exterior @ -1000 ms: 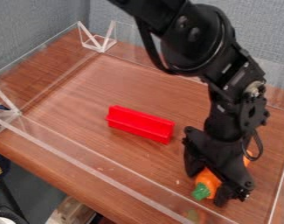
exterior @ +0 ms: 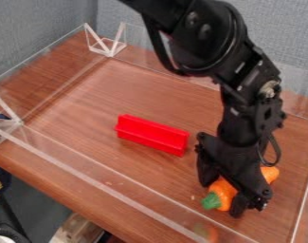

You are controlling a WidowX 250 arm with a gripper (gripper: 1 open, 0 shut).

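Observation:
An orange toy carrot (exterior: 225, 192) with a green top lies on the wooden table at the lower right. My gripper (exterior: 232, 186) is lowered over it, its black fingers around the carrot's middle; whether they are shut on it I cannot tell. A red block (exterior: 151, 134) lies to the left, apart from the gripper.
Clear walls edge the wooden table (exterior: 86, 100), with white brackets (exterior: 104, 40) at the back left. The back left of the table is clear. Dark items lie beyond the left edge.
My gripper has shifted slightly up and back from the front, and more of the orange carrot shows now. The red block is unmoved.

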